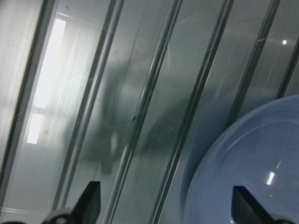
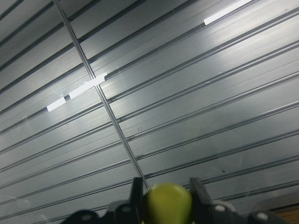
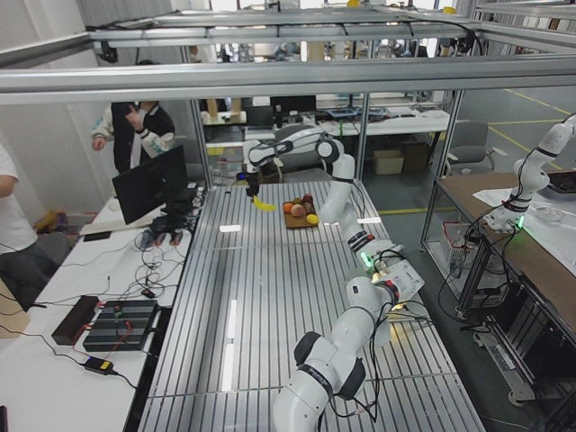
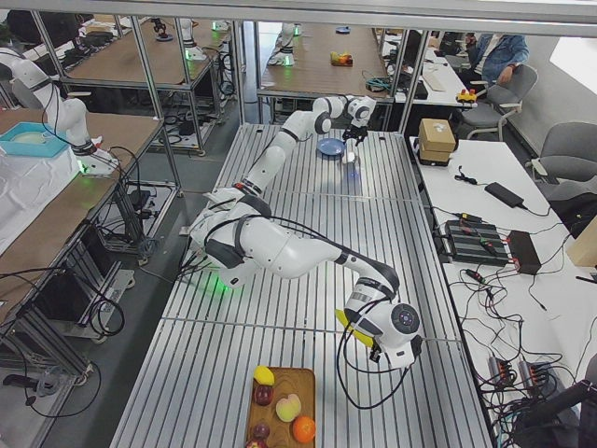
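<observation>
My right gripper is shut on a yellow banana (image 3: 265,205), held above the table left of a wooden tray (image 3: 301,222) of fruit in the camera left view; in the camera right view the arm partly hides it. My left gripper stands open over the far end in the camera right view, beside a blue plate (image 4: 332,147). In the left wrist view the plate fills the lower right and bare slats lie between the fingers.
The slatted table (image 3: 243,306) is largely clear between tray and plate. Desks with cables, electronics and a monitor (image 3: 150,184) line one side. People stand beside that desk. Overhead rails frame the workspace.
</observation>
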